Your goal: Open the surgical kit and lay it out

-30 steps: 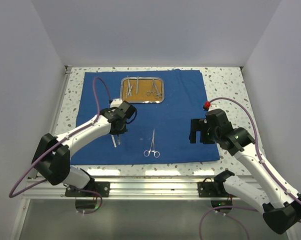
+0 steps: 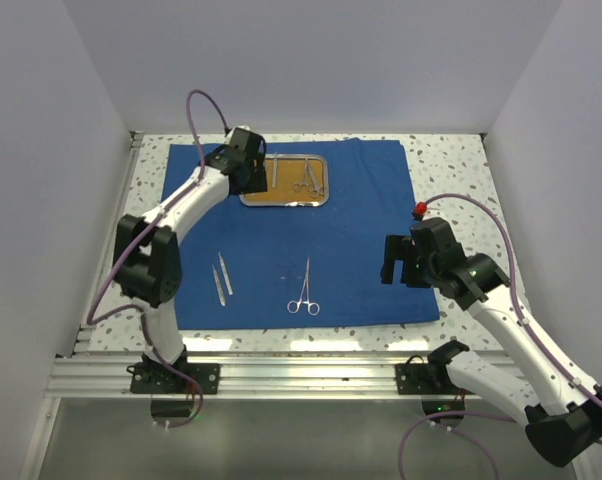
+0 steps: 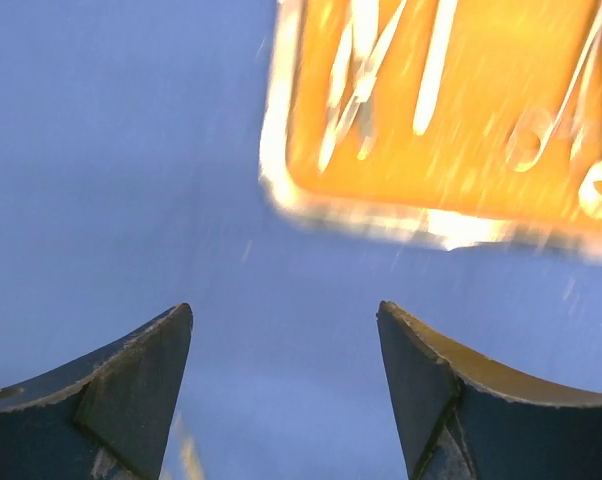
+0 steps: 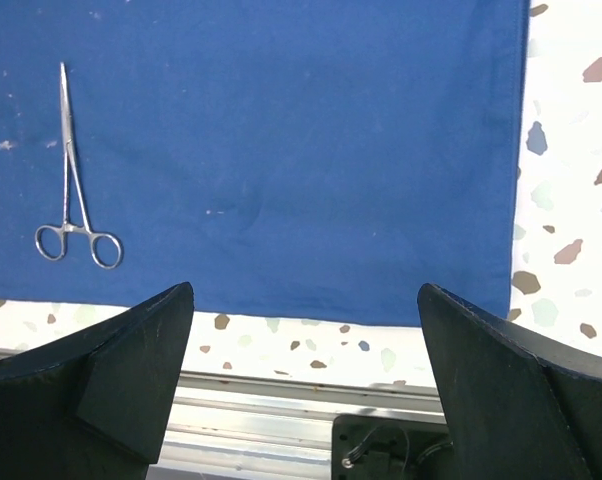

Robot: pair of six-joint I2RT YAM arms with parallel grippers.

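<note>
The metal tray (image 2: 285,203) with an orange-brown inside lies at the back of the blue cloth (image 2: 366,200). In it are a slim straight instrument (image 2: 274,170), ring-handled instruments (image 2: 309,178) and, at its left end, crossed slender instruments (image 3: 364,85). My left gripper (image 2: 251,186) is over the tray's left end in the top view, open and empty. On the cloth lie two thin instruments (image 2: 218,285) (image 2: 226,272) side by side, and a ring-handled clamp (image 4: 69,170) to their right. At the right, my open right gripper (image 2: 393,260) hovers over the cloth, nothing between its fingers.
Speckled white table (image 2: 456,230) borders the cloth, and a metal rail (image 2: 306,363) runs along its front. The cloth's right part is bare. Grey walls (image 2: 301,65) enclose the back and sides.
My left arm moved from the thin instruments to the tray. One of those two instruments now lies slightly farther left than about a second ago. The right arm has stayed nearly still.
</note>
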